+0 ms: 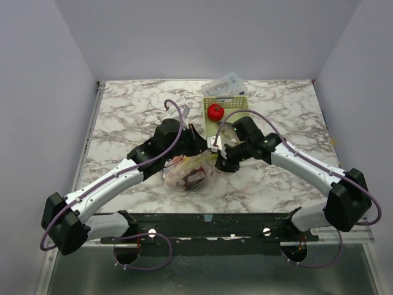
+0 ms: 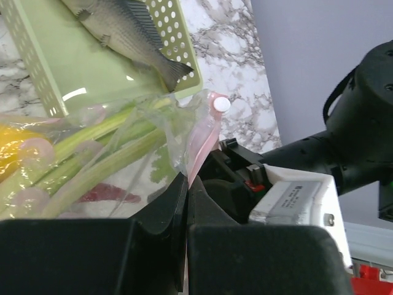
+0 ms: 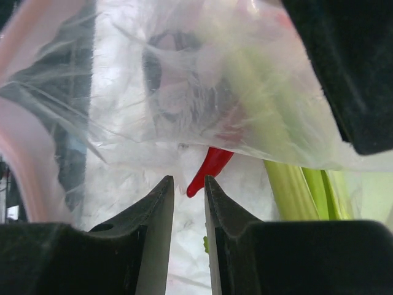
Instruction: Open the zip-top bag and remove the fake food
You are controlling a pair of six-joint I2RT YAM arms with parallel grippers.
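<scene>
The clear zip top bag [image 1: 177, 178] lies at front centre with its mouth toward the right. My left gripper is shut on its pink zip edge [image 2: 204, 144]. Through the film show green celery stalks [image 2: 123, 150], a yellow item [image 2: 13, 147] and a dark red piece [image 2: 110, 192]. My right gripper points into the bag's mouth, film arching over it. Its fingers stand close together with a narrow gap. The tip of a red pepper [image 3: 212, 169] lies just ahead of that gap; I cannot tell whether the fingers touch it. Celery [image 3: 288, 190] stretches to its right.
Behind the bag stands a green tray [image 1: 207, 117] with a tomato [image 1: 215, 112] and a grey fish [image 2: 120, 31]. A clear plastic container [image 1: 227, 83] sits beyond it. Bare marble lies on both sides.
</scene>
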